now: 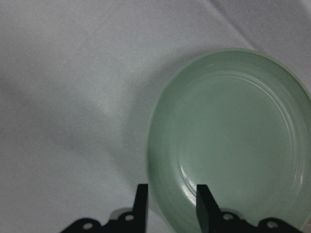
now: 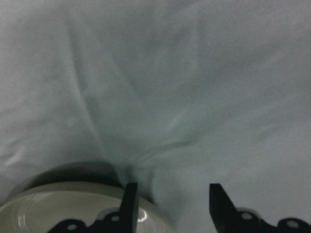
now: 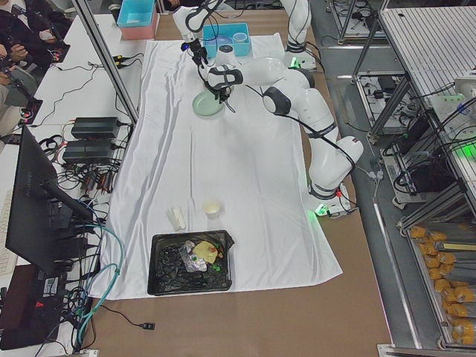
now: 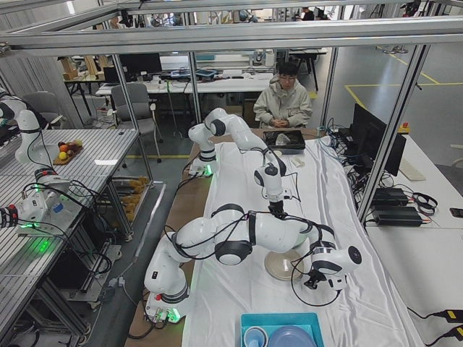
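A green plate (image 3: 204,105) and a beige plate lie on the white cloth. In the left wrist view my left gripper stands open, its fingers over the left rim of the plate (image 1: 233,131), nothing held. In the right wrist view my right gripper is open, its left finger over the rim of the plate (image 2: 68,206), the other over bare cloth. Both arms reach in, my left gripper over the green plate and my right over the beige one.
A blue bin (image 4: 278,318) with blue dishes stands at one end. At the other are a black tray (image 3: 163,268) with mixed items, a pale cup (image 3: 211,207) and a white packet (image 3: 177,217). The middle cloth is clear.
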